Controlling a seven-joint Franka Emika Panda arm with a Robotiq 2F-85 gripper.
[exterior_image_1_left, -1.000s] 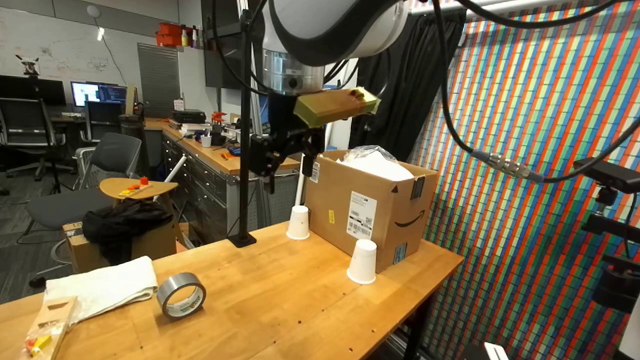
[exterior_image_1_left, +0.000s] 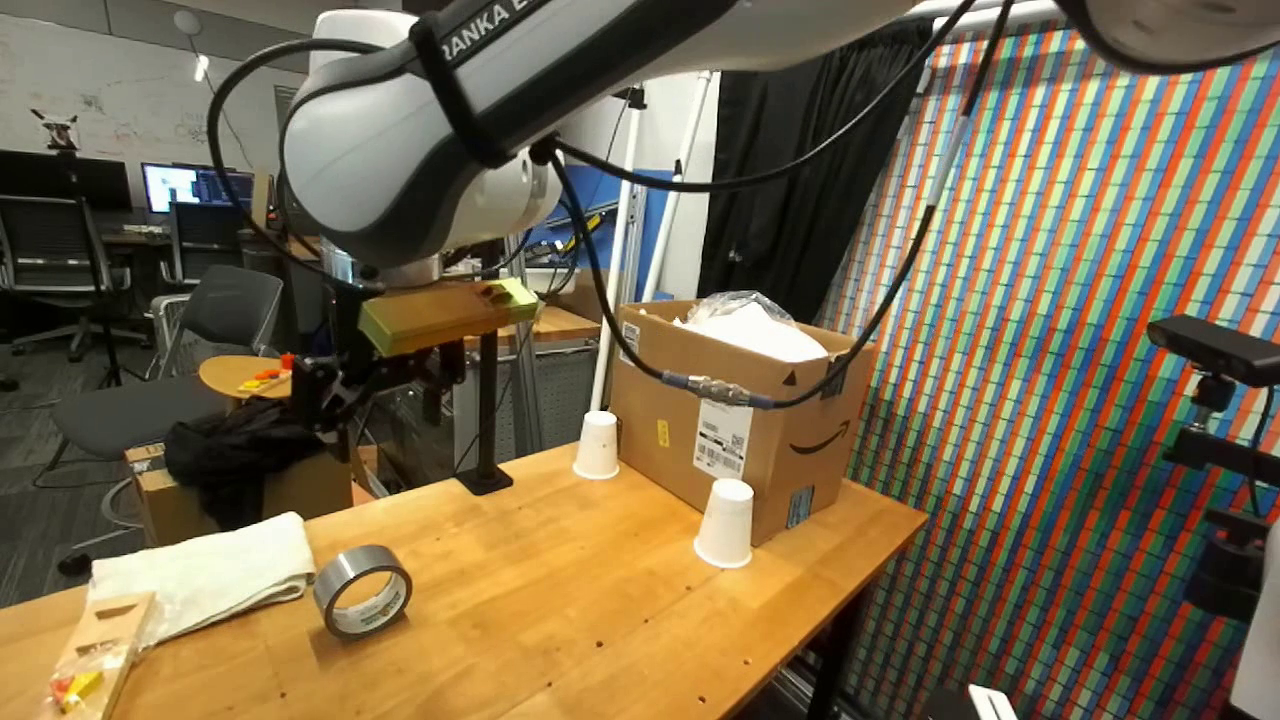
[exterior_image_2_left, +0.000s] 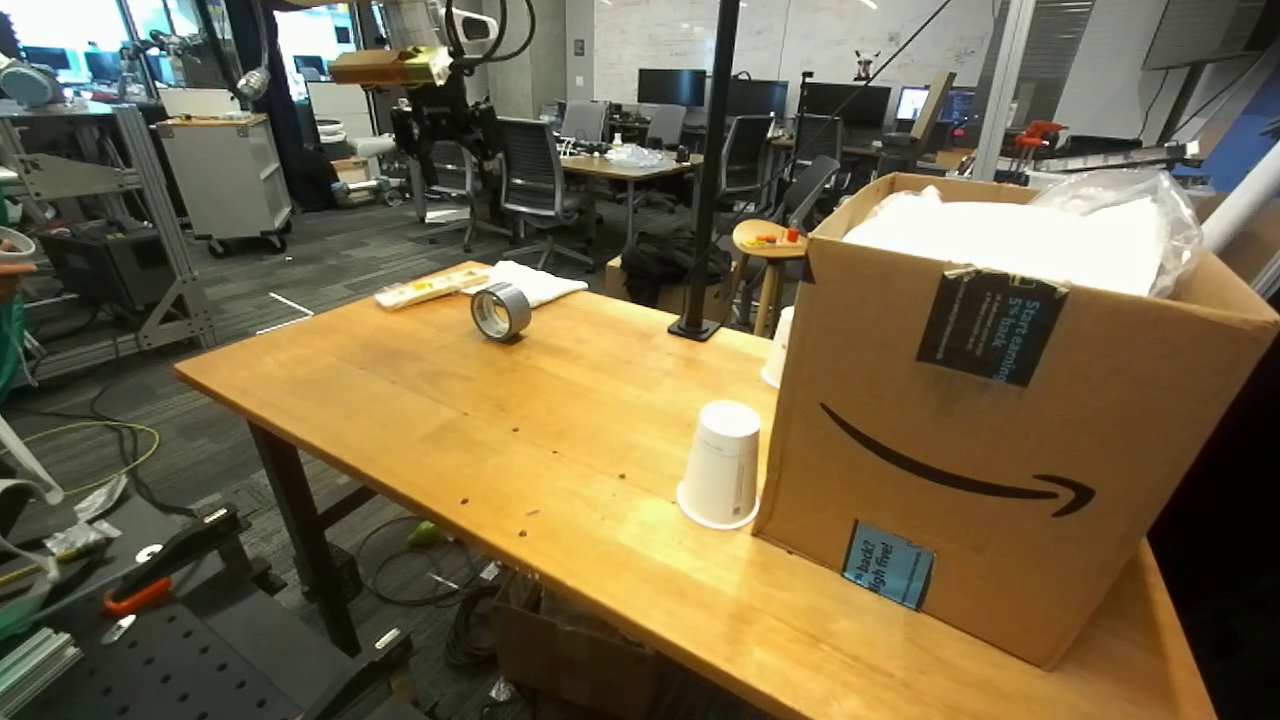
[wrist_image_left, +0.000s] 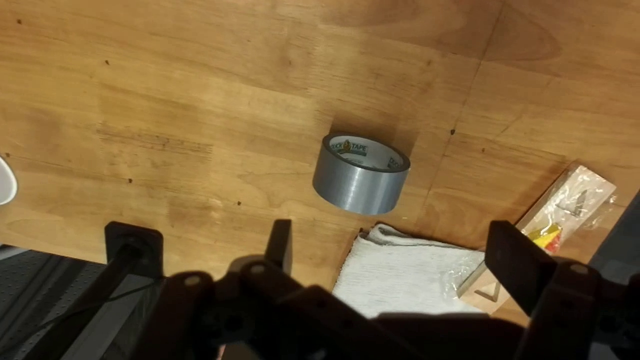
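Note:
My gripper is open above the table, its two dark fingers wide apart with nothing held between them. Below it in the wrist view, a grey roll of duct tape (wrist_image_left: 360, 189) rests on its edge on the wood, a little beyond the fingertips. A folded white cloth (wrist_image_left: 408, 276) lies beside the tape and shows between the fingers. Two upside-down white cups stand near the cardboard box: the nearer cup (exterior_image_1_left: 726, 524) close to its corner, the farther cup (exterior_image_1_left: 596, 445) by its left side.
The cardboard box (exterior_image_1_left: 672, 432), filled with white wrapping, occupies one end of the table (exterior_image_1_left: 504, 600). A black post (exterior_image_2_left: 708, 180) rises from the table's edge. A wooden piece in clear plastic (wrist_image_left: 573, 201) lies beside the cloth. The table's middle is bare.
In exterior view 1 the arm and gripper have moved left, away from the box and toward the tape and cloth. The tape, cups, cloth and box have stayed in place.

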